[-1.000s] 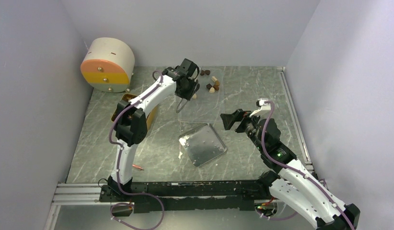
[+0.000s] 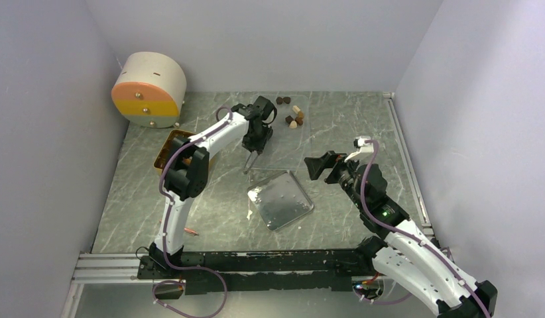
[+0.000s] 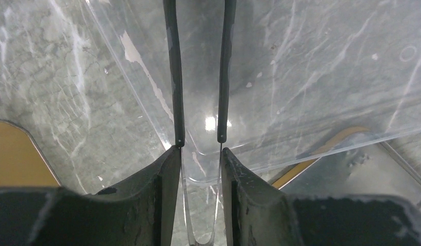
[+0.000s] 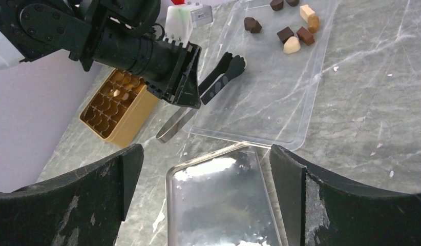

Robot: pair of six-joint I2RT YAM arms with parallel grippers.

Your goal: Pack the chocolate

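My left gripper is shut on a pair of steel tongs with black tips, held over the near-left part of the clear plastic tray. In the right wrist view the tong tips sit by a pale piece, partly hidden. Several dark, brown and cream chocolates lie toward the tray's back. A gold box with a compartment insert stands left of the tray, a few pieces inside. My right gripper is open and empty, right of the metal tray.
The metal tray lies in front of the plastic tray. A rounded drawer cabinet stands back left, and a small copper-coloured item lies near the front left. The table right of the plastic tray is clear.
My left gripper has come down the view, toward the near side of the plastic tray, with the tongs. The right arm has stayed still.
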